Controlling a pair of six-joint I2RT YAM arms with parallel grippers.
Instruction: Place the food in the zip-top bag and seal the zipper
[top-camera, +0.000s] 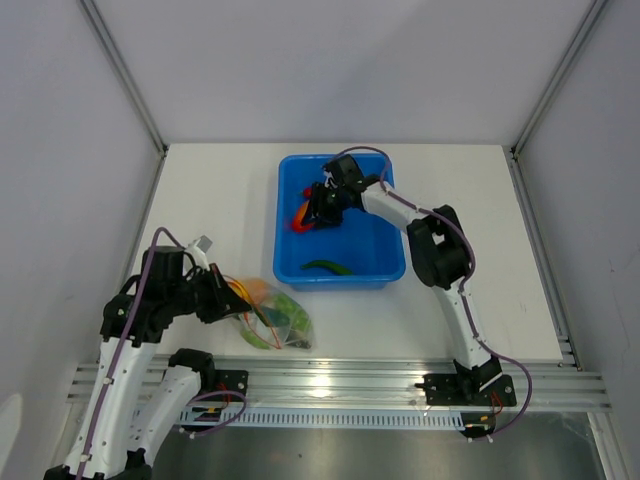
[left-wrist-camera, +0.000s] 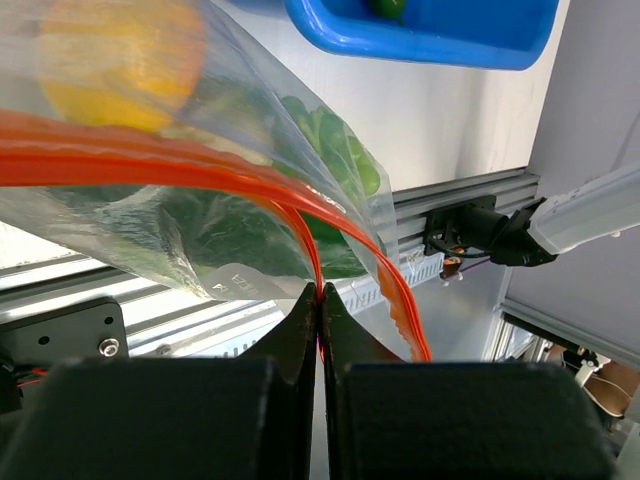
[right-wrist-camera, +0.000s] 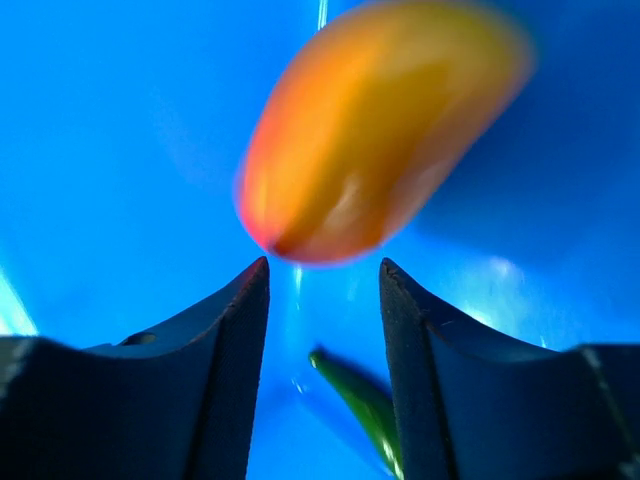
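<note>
The clear zip top bag (top-camera: 283, 322) lies on the near left of the table, with orange and green food inside. Its orange zip strip (left-wrist-camera: 230, 178) runs down to the tips of my left gripper, which is shut on the bag's edge. In the blue bin, an orange-red food piece (right-wrist-camera: 370, 140) lies just beyond the fingertips of my right gripper. Those fingers stand apart with nothing between them. From above, the right gripper (top-camera: 312, 212) partly covers this orange-red piece (top-camera: 299, 222).
A green pepper (top-camera: 327, 267) lies near the front of the blue bin (top-camera: 340, 282). Another red item (top-camera: 308, 190) sits toward the back, partly covered. The bin's walls surround the right gripper. White table is free to the bin's right.
</note>
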